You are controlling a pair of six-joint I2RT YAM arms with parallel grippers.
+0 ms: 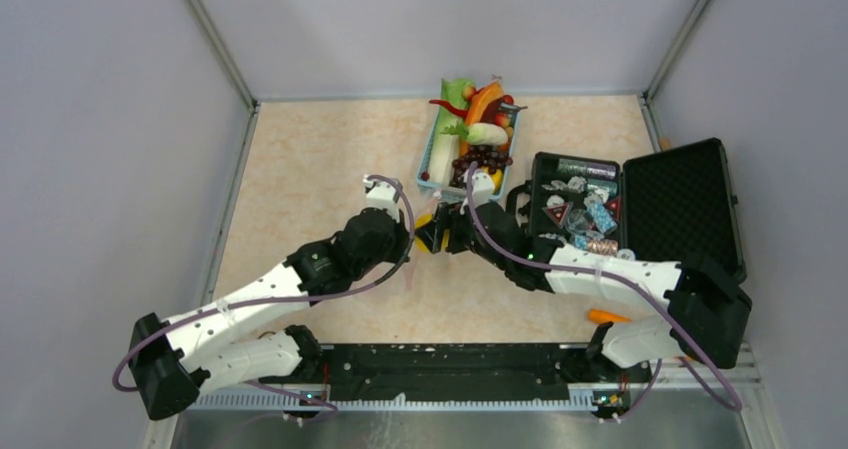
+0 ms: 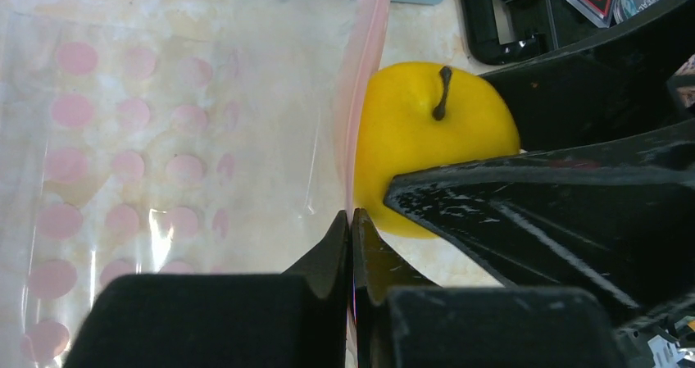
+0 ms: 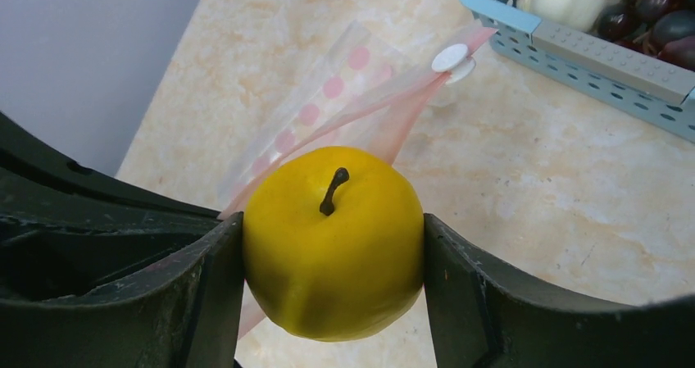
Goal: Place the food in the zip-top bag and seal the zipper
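The zip top bag [image 2: 131,163], clear with pink dots and a pink zipper edge, lies under my left gripper, which is shut on that edge. A yellow apple sits between the fingers of my right gripper, against the outside of the pink edge in the left wrist view. In the right wrist view the bag's white slider [image 3: 451,59] is at the far end of the zipper. From above, both grippers meet near the table's middle, largely hiding the bag.
A blue basket [image 1: 428,159] of vegetables and fruit stands behind the grippers. An open black case [image 1: 680,209] of small items is at the right, with an orange item [image 1: 607,316] near the front right. The table's left side is clear.
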